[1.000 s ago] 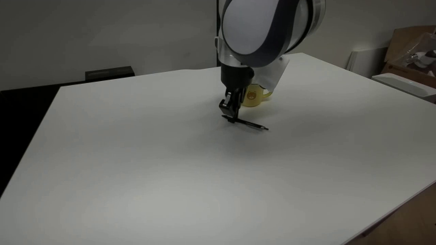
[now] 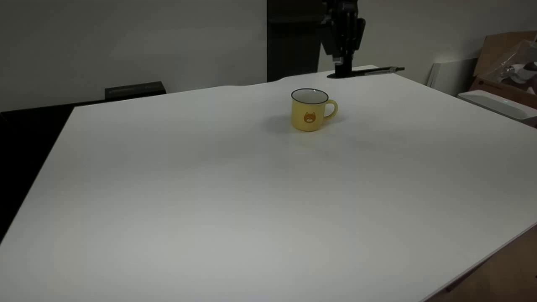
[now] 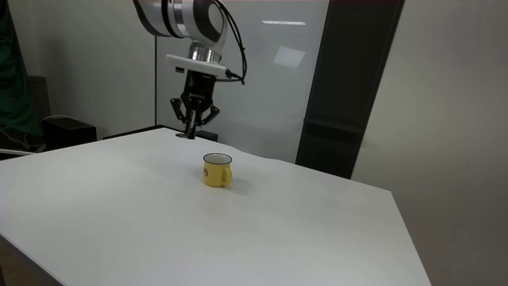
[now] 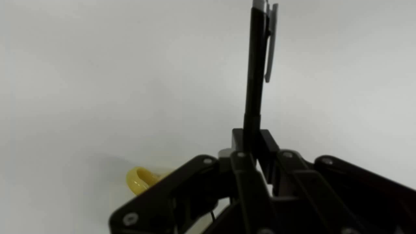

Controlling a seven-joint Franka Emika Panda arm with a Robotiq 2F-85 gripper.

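My gripper (image 2: 343, 69) is shut on a black pen (image 4: 255, 70) and hangs in the air above the white table. The pen's clip end points away from the fingers in the wrist view. In exterior view 1 the pen lies level, reaching rightward from the fingertips. A yellow mug (image 2: 306, 111) with a dark rim and an orange animal face stands upright on the table, empty as far as its inside shows. Exterior view 2 has the gripper (image 3: 189, 132) up and to the left of the mug (image 3: 216, 172). Only the mug's handle (image 4: 139, 181) clearly shows past the gripper in the wrist view.
The white table (image 2: 201, 201) is otherwise bare, with wide free room around the mug. A dark box (image 2: 134, 91) sits beyond its far left edge, and a cardboard box (image 2: 503, 75) with bagged things stands past its right side.
My gripper has risen from low over the table in front of the mug, carrying the pen up and rightward in exterior view 1. The mug is now unobstructed there and stands in place.
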